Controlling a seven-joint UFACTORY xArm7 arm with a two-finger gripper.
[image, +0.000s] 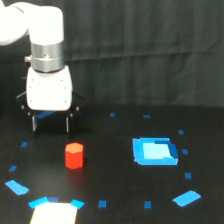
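A red block (74, 156) rests on the black table, left of the middle. My gripper (51, 124) hangs behind it and to its left, at the end of the white arm. Its two thin dark fingers are spread apart, with only the table and part of a blue strip visible between them. To the right lies a blue square (139, 148) with a white centre, clear of the block.
Small blue marks are scattered flat over the table. Blue strips lie at the left (16, 187) and right (186, 198). A pale object (54, 214) is cut off by the bottom edge. Between block and blue square the table is bare.
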